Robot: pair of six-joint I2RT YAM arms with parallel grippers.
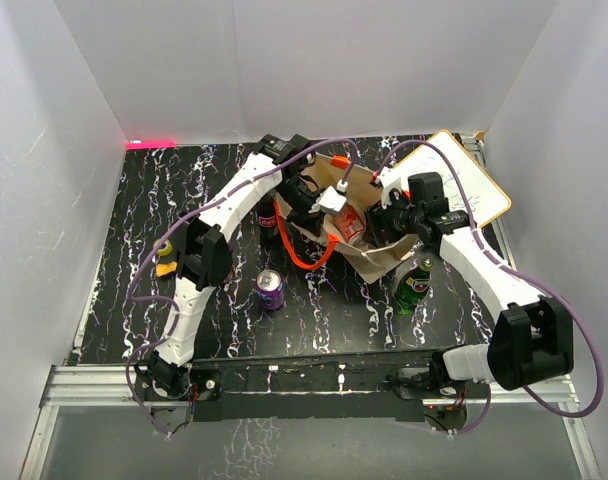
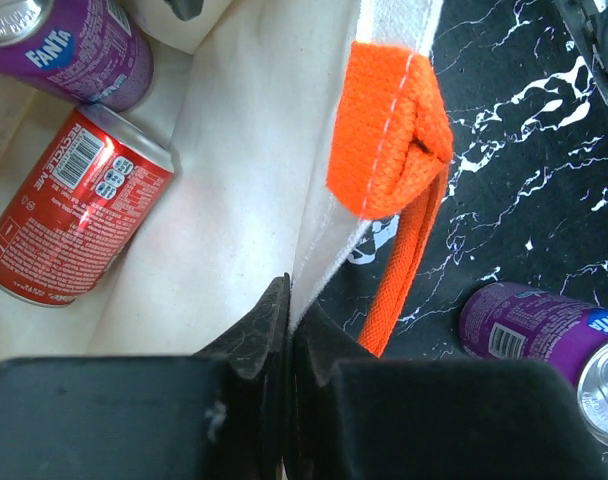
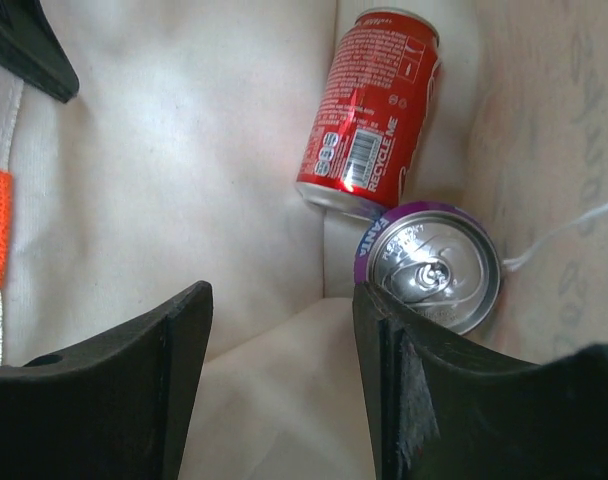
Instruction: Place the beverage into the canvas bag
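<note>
The canvas bag (image 1: 369,260) lies open in the middle, orange handles showing. Inside are a red can and a purple can, seen end-on in the right wrist view (image 3: 434,270). My left gripper is shut at the bag's rim, on the edge of the white canvas. My right gripper is inside the bag, part open, fingers apart below the red can, with no can between them.
A purple can (image 1: 270,289) stands in front, a green bottle (image 1: 414,286) at front right, a dark cola bottle (image 1: 267,220) left of the bag. A white board (image 1: 474,185) lies at back right.
</note>
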